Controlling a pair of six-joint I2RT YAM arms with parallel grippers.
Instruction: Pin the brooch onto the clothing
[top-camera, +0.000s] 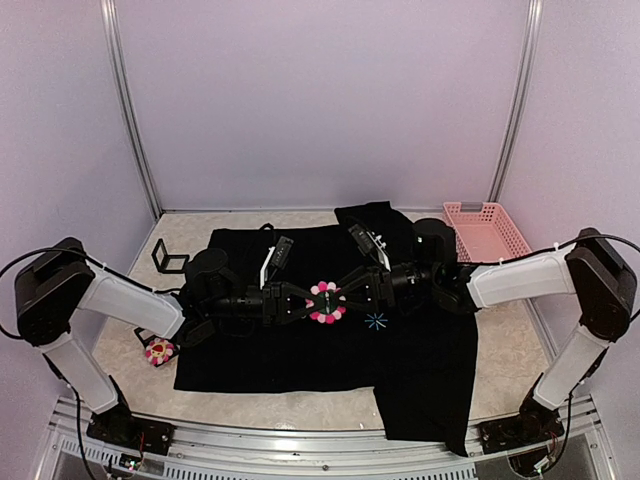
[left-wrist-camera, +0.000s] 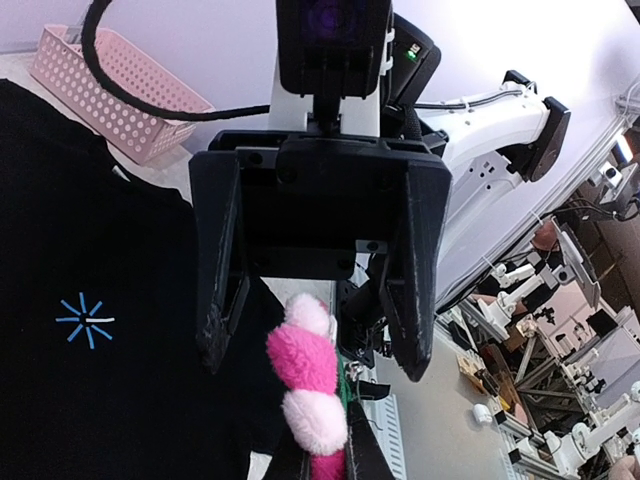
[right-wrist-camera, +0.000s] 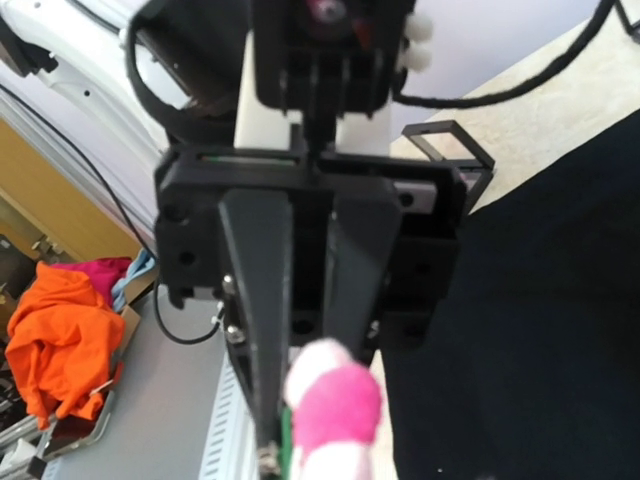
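Note:
A pink-and-white fluffy flower brooch (top-camera: 326, 314) is held above the black clothing (top-camera: 260, 365), between both arms. My left gripper (top-camera: 308, 302) is shut on it. In the right wrist view the left fingers come together at the brooch (right-wrist-camera: 340, 405), with a bit of its green backing visible. Facing it, my right gripper stands open, its fingers spread to either side of the brooch in the left wrist view. Brooch and left gripper hide the pin. Blue strokes form a star mark (top-camera: 375, 321) on the clothing, right of the brooch.
A second flower brooch (top-camera: 159, 350) rests by a dark stand on the left. Another black stand (top-camera: 170, 258) is behind it. The pink basket (top-camera: 485, 232) stands at back right. Most of the clothing lies flat and bare around the arms.

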